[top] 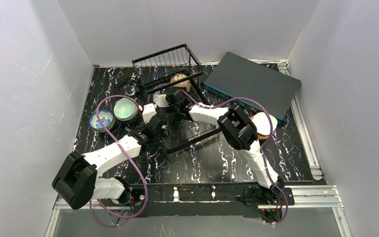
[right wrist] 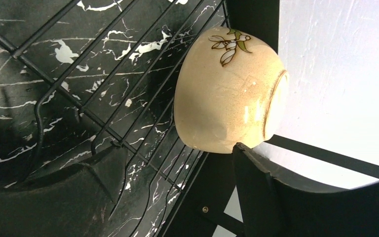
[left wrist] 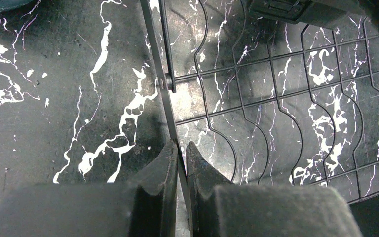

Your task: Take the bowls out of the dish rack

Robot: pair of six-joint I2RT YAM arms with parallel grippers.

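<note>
A cream bowl (right wrist: pixel 229 94) with a flower motif sits upside down at the far end of the black wire dish rack (top: pixel 190 143). In the right wrist view my right gripper is open, its fingers spread with nothing between them. One finger (right wrist: pixel 256 182) reaches close to the bowl's lower edge; whether it touches, I cannot tell. My left gripper is shut on the rack's thin side bar (left wrist: pixel 164 94). From above, the bowl (top: pixel 181 83) shows partly behind the rack's frame and right arm.
Left of the rack stand a stack of green bowls (top: pixel 125 108) and a stack of blue-patterned bowls (top: pixel 101 120). A coiled black cable (top: pixel 127 87) lies behind them. To the right are a large dark box (top: pixel 251 81) and stacked plates (top: pixel 264 125). The front counter is clear.
</note>
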